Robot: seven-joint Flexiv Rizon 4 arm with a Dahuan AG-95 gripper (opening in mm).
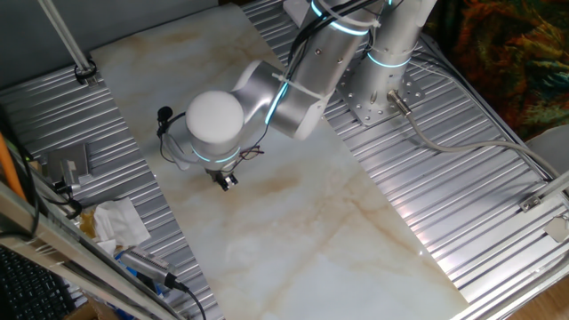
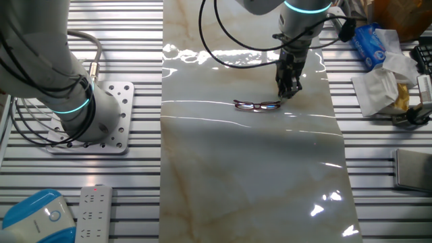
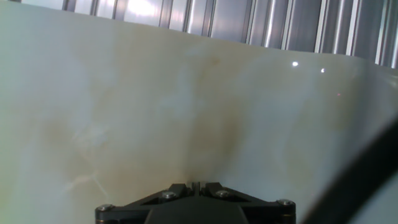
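Note:
A pair of dark-framed glasses (image 2: 257, 105) rests on the marbled board (image 2: 229, 189) in exterior view 2, its lenses facing that camera. Just to the right of the frame, low over the board, is my gripper (image 2: 289, 93), pointing down. Exterior view 1 shows the glasses (image 1: 252, 153) partly, beside the wrist, with the gripper (image 1: 228, 181) below it. In the wrist view the gripper's (image 3: 196, 186) fingertips meet, and nothing shows between them. The glasses do not appear there. Whether the gripper touches their near end cannot be told.
Tissues (image 2: 378, 91) and a blue packet (image 2: 368, 46) lie off the board's side. A power strip (image 2: 93, 212) stands near the arm's base. A loose cable (image 2: 229, 65) loops by the wrist. Most of the board is bare.

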